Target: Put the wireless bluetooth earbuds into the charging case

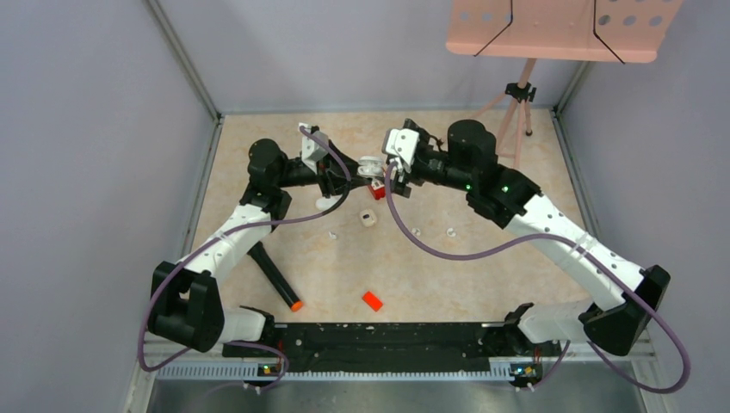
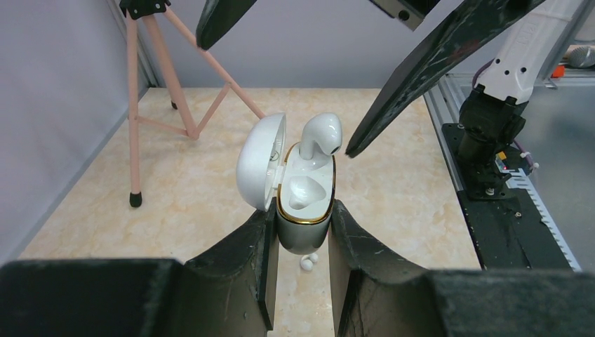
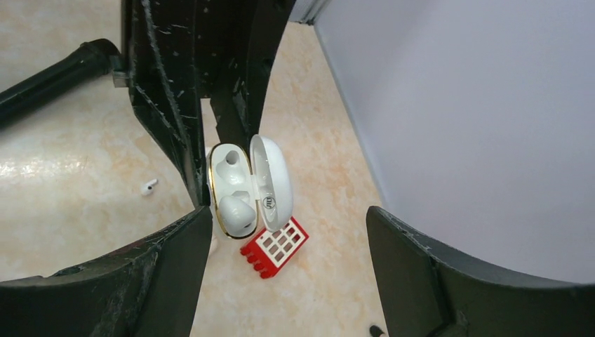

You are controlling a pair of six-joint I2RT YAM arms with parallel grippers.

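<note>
The open white charging case (image 2: 302, 225) with gold rim is held upright by my left gripper, shut on its base. One earbud (image 2: 323, 133) sits in a well of the case, its head standing up; the other well is empty. In the right wrist view the case (image 3: 231, 175) shows its lid raised. My right gripper stands open around the case's top, its fingertips above and beside it in the left wrist view, apart from it.
A red block (image 3: 277, 249) lies beneath. Small white pieces (image 1: 451, 232), a beige box (image 1: 368, 218), a black tube (image 1: 274, 275) and an orange card (image 1: 373, 301) lie on the table. A pink tripod (image 1: 521, 112) stands at back right.
</note>
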